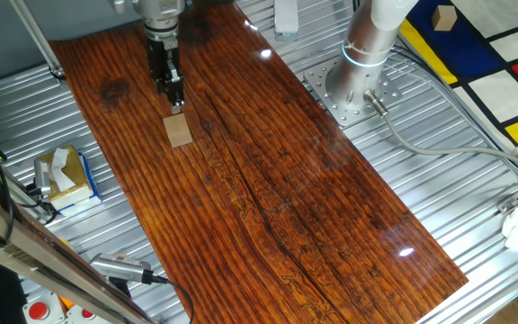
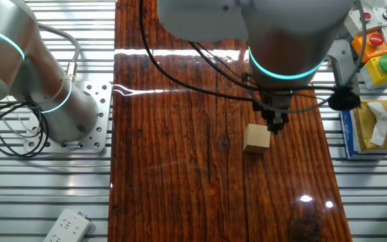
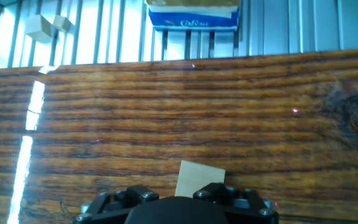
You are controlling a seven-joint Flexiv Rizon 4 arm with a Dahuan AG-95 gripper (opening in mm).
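Note:
A pale wooden block (image 1: 178, 130) rests on the brown wooden board (image 1: 268, 198). My gripper (image 1: 177, 109) points down close beside it, at the block's upper edge in exterior view 1. From the other side, the block (image 2: 256, 138) shows just left of and below the dark gripper (image 2: 275, 126). In the wrist view the block (image 3: 199, 178) lies beyond the fingers, slightly right of centre, its near part hidden behind them. It appears to be standing on the board, not held. How far the fingers are apart is hard to make out.
A tissue box (image 1: 66, 182) sits off the board's left edge. Another small block (image 1: 443, 18) lies on the coloured cloth at the far right. Cables (image 2: 180, 81) hang from the arm. Most of the board is bare.

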